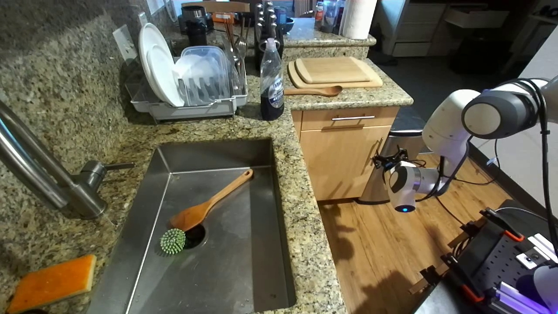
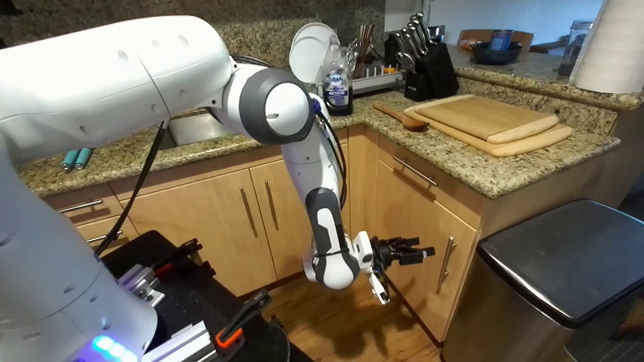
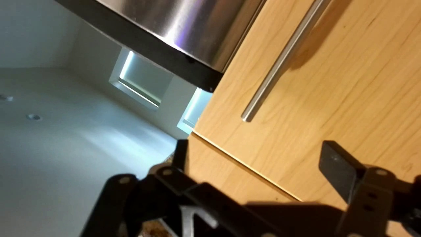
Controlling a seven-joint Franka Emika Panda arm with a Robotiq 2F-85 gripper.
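Note:
Out in front of the corner cabinet door [image 2: 416,223], my gripper [image 2: 425,252] points at the wood, a little left of the vertical bar handle [image 2: 445,264]. In the wrist view the gripper is open, its two black fingers wide apart and nothing between them. The metal handle [image 3: 282,63] crosses the upper part of that view, beyond the fingertips and apart from them. The cabinet door [image 3: 355,94] looks shut. In exterior view 1 the gripper [image 1: 382,159] is small and dark against the cabinet and bin.
A steel trash bin [image 2: 567,259] with a black lid stands right of the cabinet. The counter edge [image 2: 492,187] juts out above. In the sink [image 1: 235,272] lie a wooden spoon [image 1: 209,204] and a green scrubber [image 1: 173,241]. Open floor [image 1: 366,251] lies below the arm.

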